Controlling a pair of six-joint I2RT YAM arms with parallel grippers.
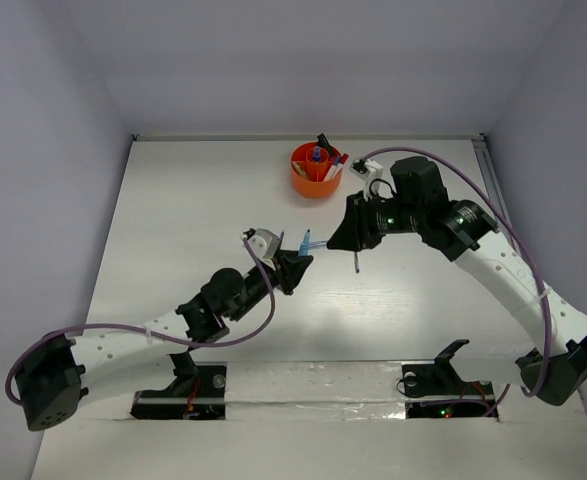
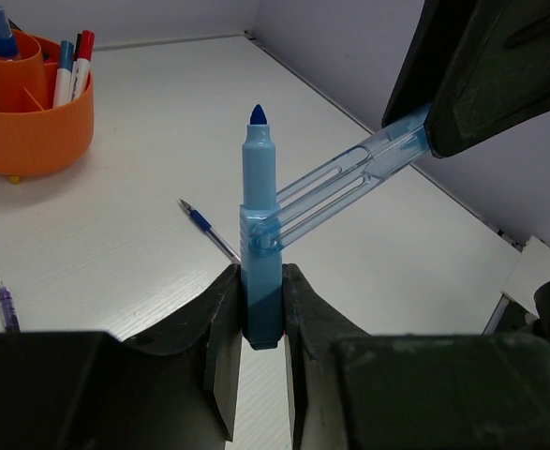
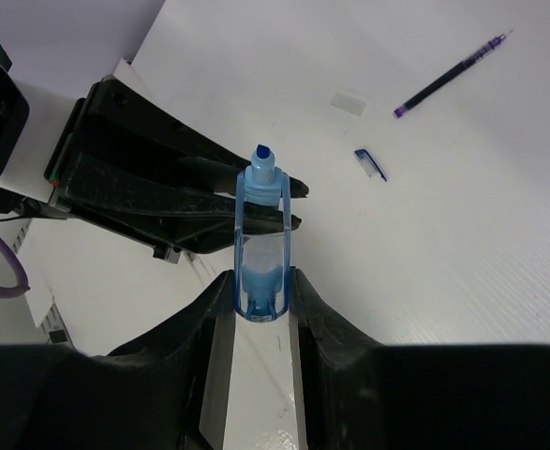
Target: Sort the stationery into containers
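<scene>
A light blue marker (image 2: 260,169), upright with its dark blue tip on top, is clamped in my left gripper (image 1: 299,258). Its clear blue cap (image 2: 340,183) runs from the marker into my right gripper (image 1: 331,243), which is shut on it. The two pieces touch. An orange organizer (image 1: 314,185) at the back holds several pens and markers. A blue pen (image 2: 204,225) and a purple pen (image 3: 443,77) lie on the table.
A small blue cap (image 3: 368,161) also lies on the white table (image 1: 183,200). The table's left part is clear. Walls border the back and sides.
</scene>
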